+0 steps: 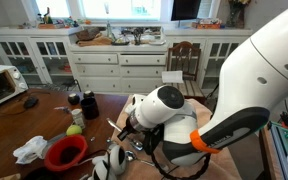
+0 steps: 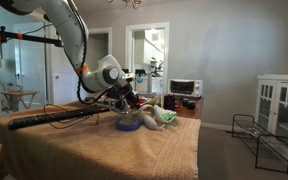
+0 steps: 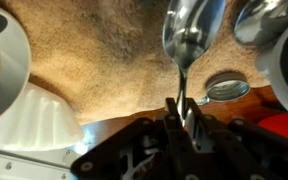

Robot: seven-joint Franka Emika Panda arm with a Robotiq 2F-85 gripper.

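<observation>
A shiny metal spoon (image 3: 191,32) stands out in front of my gripper in the wrist view. Its narrow handle (image 3: 183,85) runs down between the fingers, and the fingers are shut on it. Behind the spoon lies the tan cloth (image 3: 109,60). From exterior view 1, my gripper is low over the table near the red bowl, but the arm and clutter hide most of its fingers.
A white cup (image 3: 39,118) is at the wrist view's left, with a grey container (image 3: 286,65) and another metal utensil (image 3: 256,22) at right. The red bowl (image 1: 64,152), a yellow-green ball (image 1: 74,130) and dark jars (image 1: 89,105) stand nearby.
</observation>
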